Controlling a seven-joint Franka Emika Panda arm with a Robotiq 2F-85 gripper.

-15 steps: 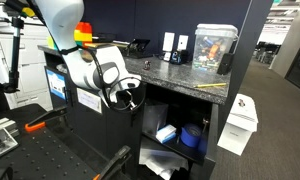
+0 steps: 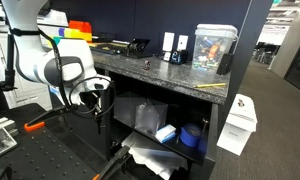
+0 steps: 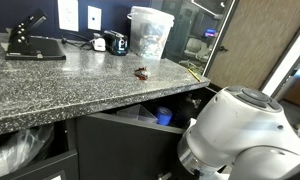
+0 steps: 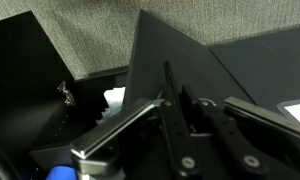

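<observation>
A dark flat panel (image 4: pixel 162 50), which looks like a cabinet door, stands ahead of my gripper in the wrist view. The fingers are nearly together at the panel's face and shut on its thin dark handle, though the exact contact is dark. In exterior view 1 the white arm (image 2: pixel 70 68) reaches down at the left, beside the dark cabinet front (image 2: pixel 82 132). To the right, the open compartment shows a clear plastic bag (image 2: pixel 140 111) and a blue container (image 2: pixel 191 134). The arm's white body (image 3: pixel 235 135) hides the gripper in exterior view 2.
The speckled countertop (image 2: pixel 170 74) overhangs the cabinet and carries a clear tub (image 2: pixel 213 47). White crumpled material (image 2: pixel 153 157) lies low in front of the compartment. A white box (image 2: pixel 237 125) stands at the right, with free carpet beyond it.
The arm and gripper have moved left and somewhat lower in exterior view 1. The dark panel has moved left with them, showing more of the compartment and the plastic bag.
</observation>
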